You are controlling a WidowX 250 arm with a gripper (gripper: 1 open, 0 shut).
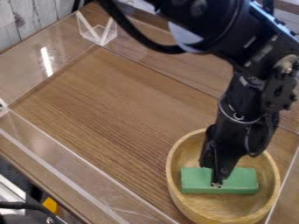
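A wooden bowl point(222, 208) sits at the lower right, with a green rectangular block point(239, 180) lying inside it. My black gripper point(215, 175) is over the bowl, its fingertips low at about the middle of the block. The fingers look closed; whether anything thin is between them I cannot make out.
The wooden table point(100, 105) is bare to the left and behind. Clear plastic edging runs along the left side, with a clear holder point(100, 26) at the back left.
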